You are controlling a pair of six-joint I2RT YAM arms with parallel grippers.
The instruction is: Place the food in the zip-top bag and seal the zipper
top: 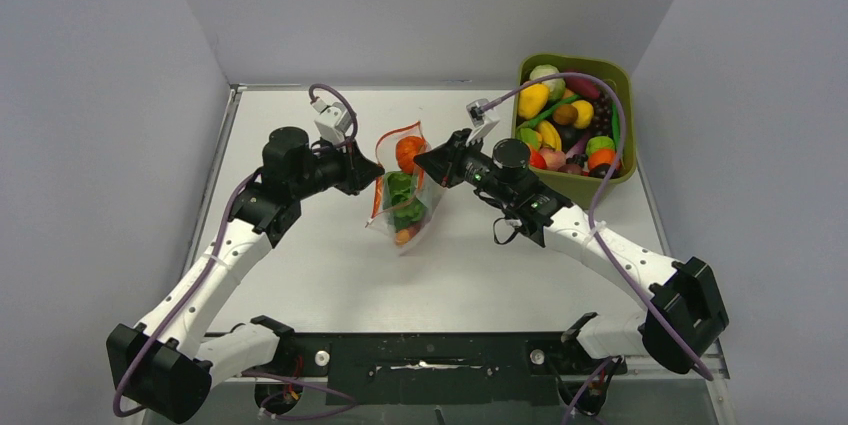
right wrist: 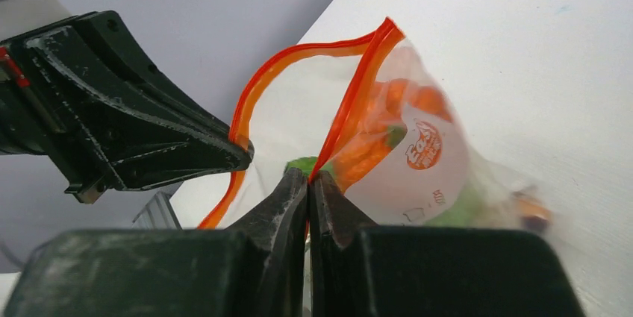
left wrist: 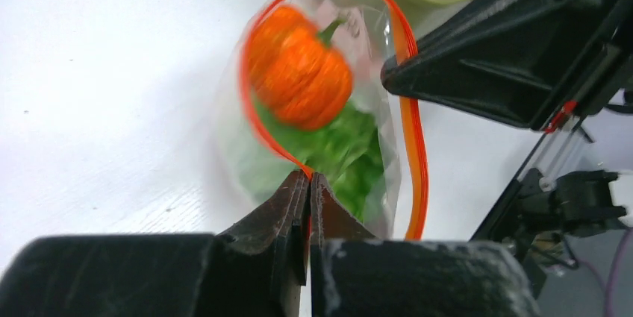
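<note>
The clear zip top bag (top: 432,213) with its orange zipper edges stands between the two arms, mouth open. Inside it are an orange pumpkin-like food (left wrist: 300,71), leafy greens (top: 403,207) and a small brownish piece (top: 404,236) at the bottom. One orange edge runs into the closed fingertips of my left gripper, on the bag's left side. My right gripper is shut on the opposite edge. The zipper strips (left wrist: 414,160) stand apart between the grippers. The pumpkin sits close to the mouth, above the greens.
A green bin (top: 628,135) full of mixed fruit and vegetables stands at the back right, behind the right arm. The white table (top: 470,290) is bare in front of the bag and to its left.
</note>
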